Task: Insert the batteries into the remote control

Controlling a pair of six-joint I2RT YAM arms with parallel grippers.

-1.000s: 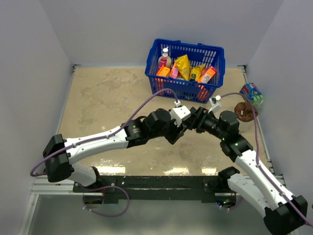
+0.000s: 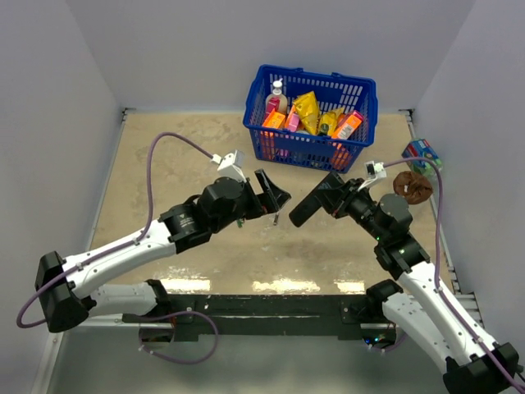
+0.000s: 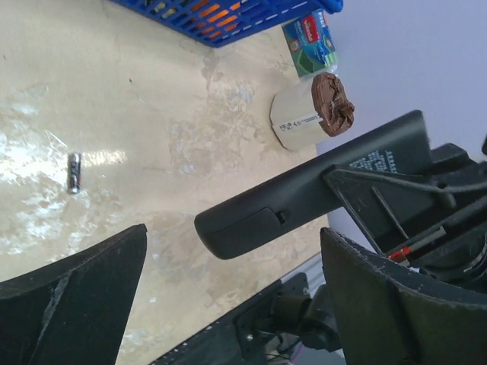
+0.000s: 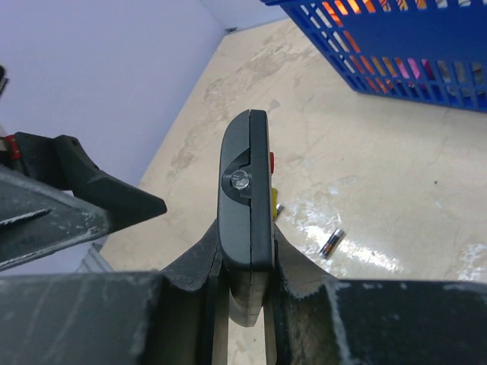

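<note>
A black remote control (image 3: 259, 217) is held tilted above the table by my right gripper (image 2: 332, 197), which is shut on it. The left wrist view shows the remote's back, where a seam and a small notch outline a panel near its free end. In the top view my left gripper (image 2: 273, 190) stands open just left of the remote, apart from it, with nothing between its fingers. A small dark battery lies on the table; the right wrist view also has a battery (image 4: 332, 242) there. Beside it, another small piece (image 4: 278, 208) is partly hidden behind the remote.
A blue basket (image 2: 295, 150) filled with packages and a pump bottle stands at the back. To the right are a brown-topped container (image 2: 413, 187) and a colourful box (image 2: 422, 153). The table's left half (image 2: 160, 164) is clear.
My left gripper has drawn back left from the remote and turned, its fingers now open and apart from it. The right arm has shifted slightly; more of the remote now shows.
</note>
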